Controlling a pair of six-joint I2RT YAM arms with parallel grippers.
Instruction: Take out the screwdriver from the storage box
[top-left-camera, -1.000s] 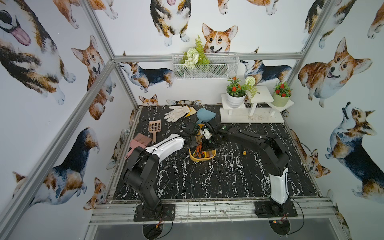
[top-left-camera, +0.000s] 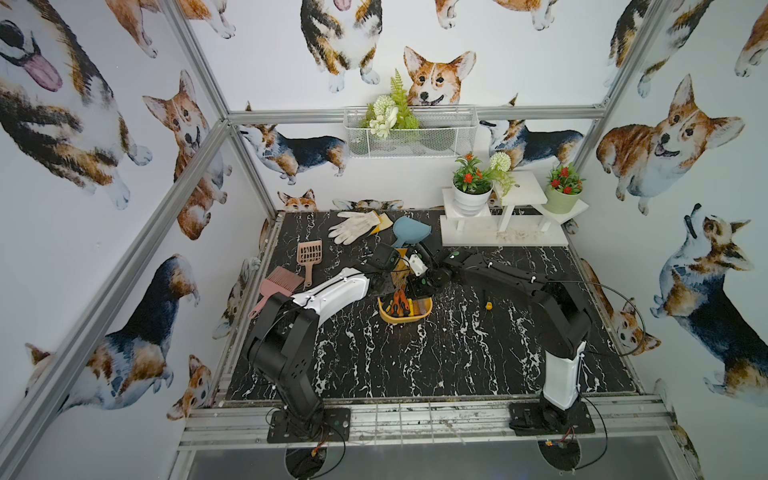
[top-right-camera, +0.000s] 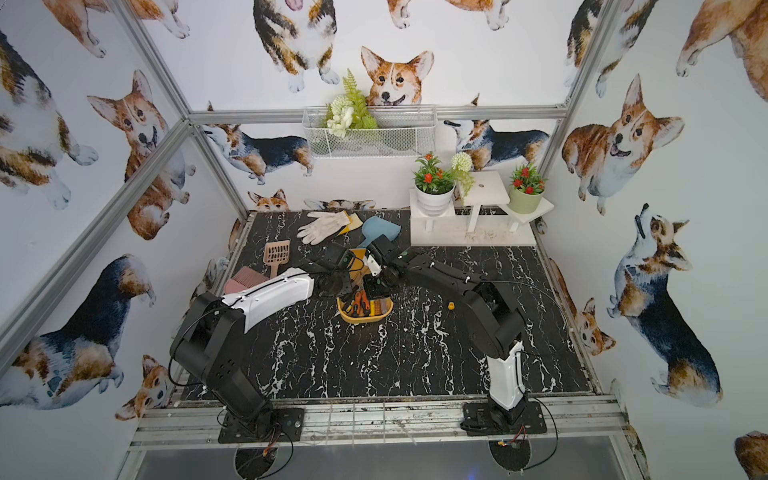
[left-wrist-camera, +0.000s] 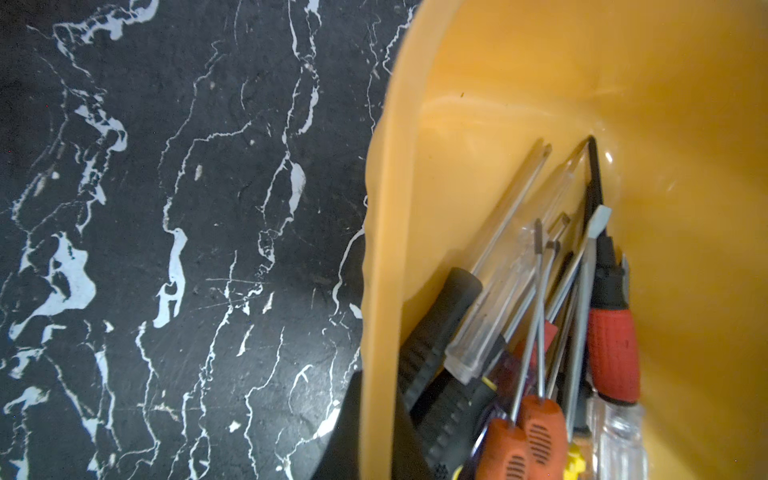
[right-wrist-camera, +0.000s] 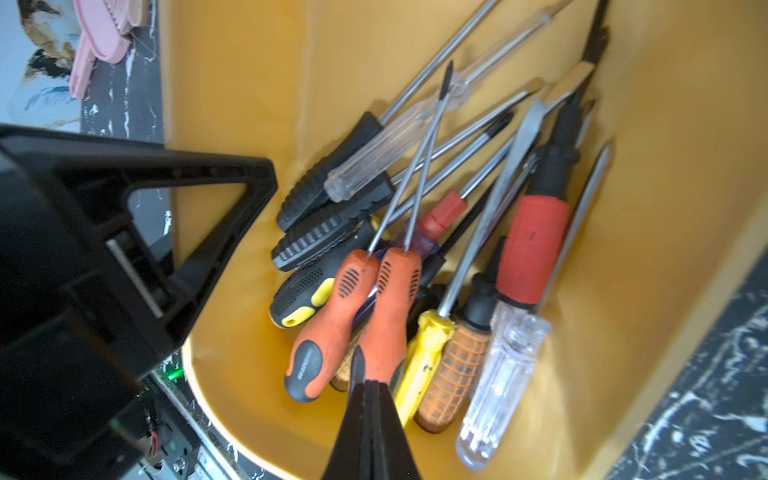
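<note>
The yellow storage box (left-wrist-camera: 392, 240) holds a heap of screwdrivers. Two with orange handles (right-wrist-camera: 384, 312) lie on top, beside a yellow-handled one (right-wrist-camera: 424, 364) and a red-and-black one (right-wrist-camera: 531, 248). My left gripper clamps the box's side wall, one finger outside and one inside; its black inner finger (right-wrist-camera: 228, 192) shows in the right wrist view. My right gripper points down over the box, its tips pressed together with nothing between them. They overlap the lower end of an orange handle in the picture; that screwdriver lies outside the fingers.
A small yellow object (top-left-camera: 489, 305) lies right of the box. The pink dustpan (top-left-camera: 278, 284), tan scoop (top-left-camera: 309, 254), gloves (top-left-camera: 354, 227) and blue scoop (top-left-camera: 411, 230) lie left and behind. A white stand (top-left-camera: 480, 232) with plants is at the back right. The front table is clear.
The right gripper has risen. The left gripper keeps its place at the box wall.
</note>
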